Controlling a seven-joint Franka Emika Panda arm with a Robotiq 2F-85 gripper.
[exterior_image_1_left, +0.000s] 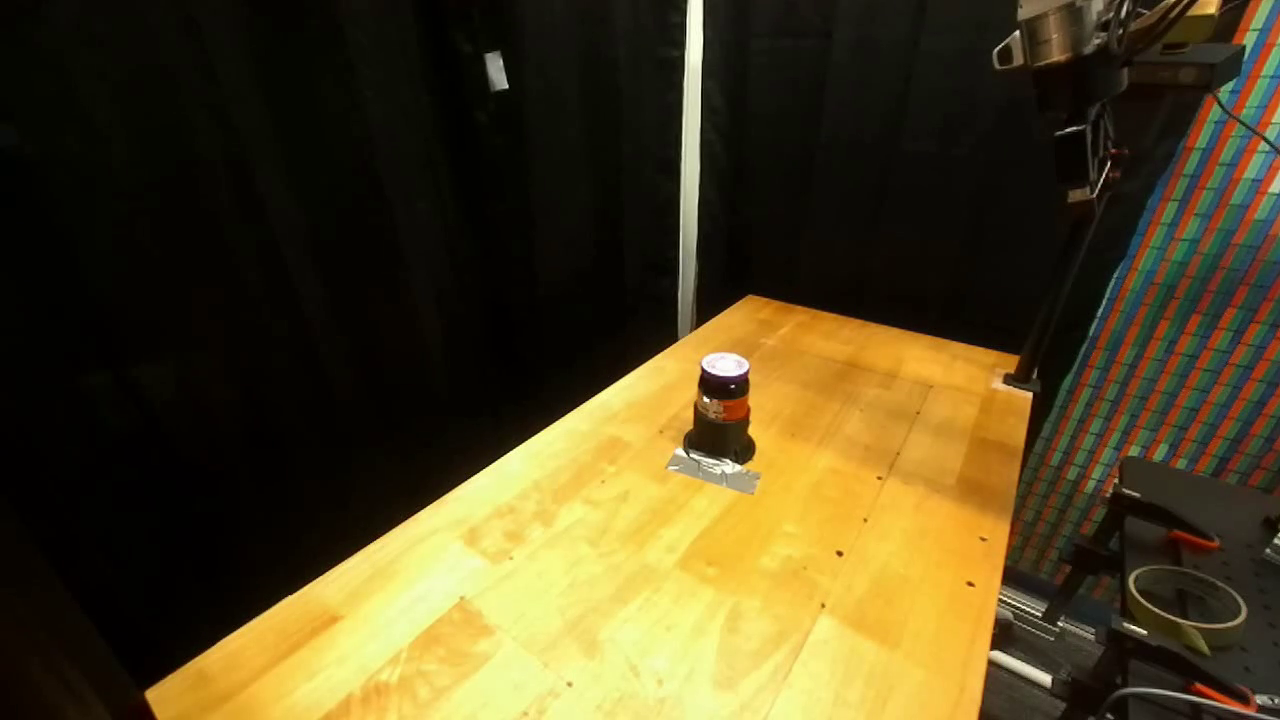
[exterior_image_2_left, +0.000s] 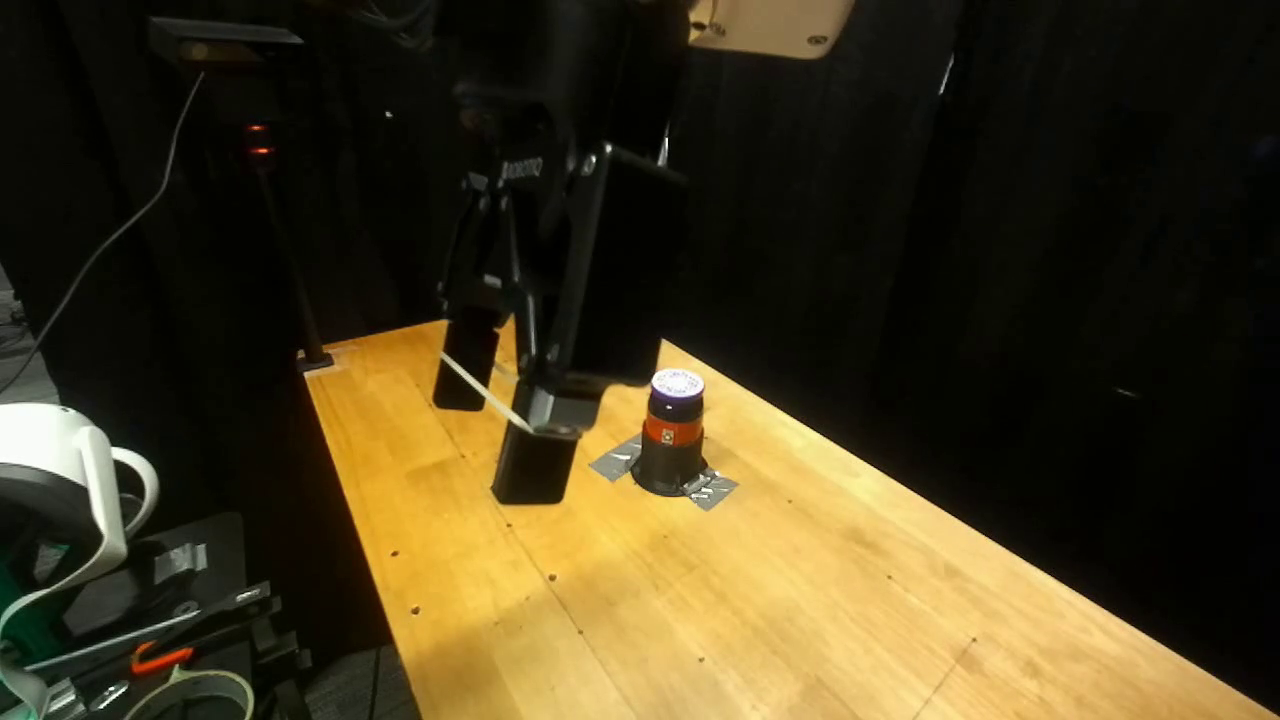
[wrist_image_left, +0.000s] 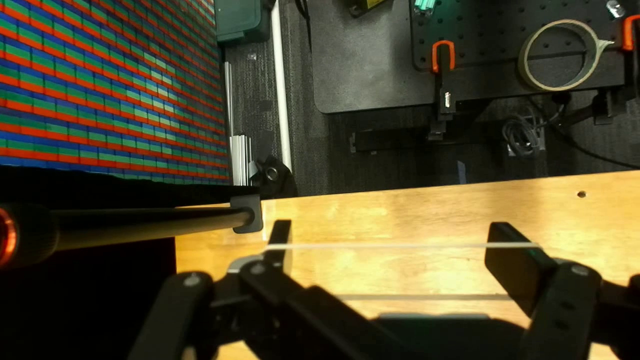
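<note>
A dark jar with a purple-and-white lid and an orange label stands upright in a black holder taped to the wooden table. My gripper is open, its two black fingers wide apart with only a pale elastic band stretched across them. In the second exterior view it appears left of the jar, not touching it. The first exterior view shows it high at the far right, above the table's far end. Bare wood lies under the fingers in the wrist view, where the jar is out of sight.
A dark pole on a foot rises at the table's far corner. Beyond the table edge, a black side bench carries a tape roll and orange-tipped clamps. The remaining tabletop is clear.
</note>
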